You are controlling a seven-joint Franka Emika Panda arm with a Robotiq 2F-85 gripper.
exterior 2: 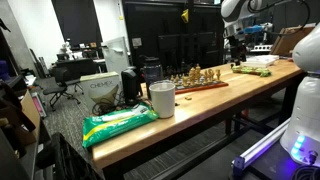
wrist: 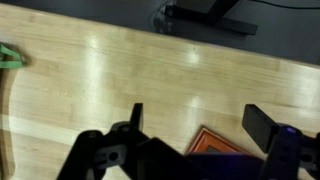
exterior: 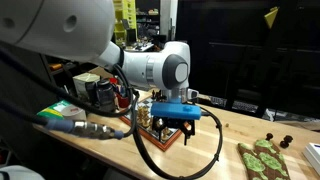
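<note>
My gripper is open in the wrist view, its dark fingers wide apart, with bare wood, a corner of a reddish-brown board (wrist: 213,143) and, at the left edge, a bit of something green in view around them. In exterior view 2 a board (exterior 2: 205,87) crowded with light wooden chess-like pieces (exterior 2: 193,76) lies on the table. The arm partly hides the same pieces (exterior: 146,112) in exterior view 1. A green and brown mat (exterior: 262,162) lies to the right there, and two small dark pieces (exterior: 286,141) stand by it.
A green bag (exterior 2: 120,122), a white container (exterior 2: 163,98) and a dark canister (exterior 2: 152,70) occupy the table's near end in exterior view 2. Bare wood (exterior: 222,150) lies between the board and the mat. A table edge (wrist: 190,39) crosses the top of the wrist view.
</note>
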